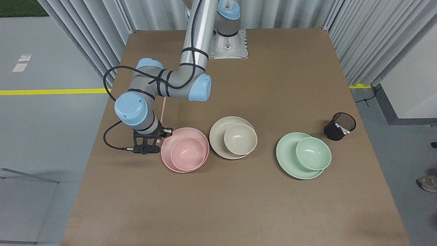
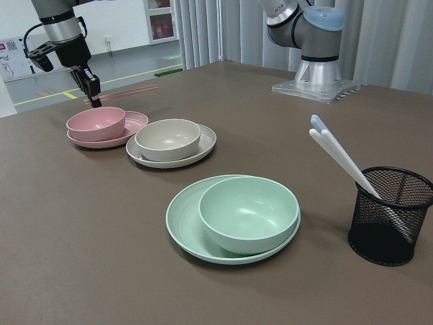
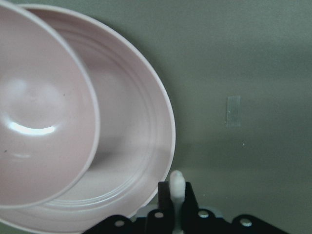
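Observation:
A pink bowl point(image 1: 188, 155) rests on a pink plate point(image 2: 135, 126), near the table's left side. My gripper point(image 2: 95, 103) is just behind and above them; in the wrist view its fingertips point(image 3: 164, 190) lie at the plate's rim, with a white rounded tip between them. Whether that is held, and how far the fingers are apart, is unclear. Pink chopsticks point(image 2: 132, 91) show behind the plate in the left view.
A cream bowl point(image 1: 240, 139) on a cream plate stands in the middle, a green bowl point(image 1: 313, 153) on a green plate to the right. A black mesh cup point(image 1: 336, 131) with chopsticks stands further right. The front table point(image 1: 237, 205) is clear.

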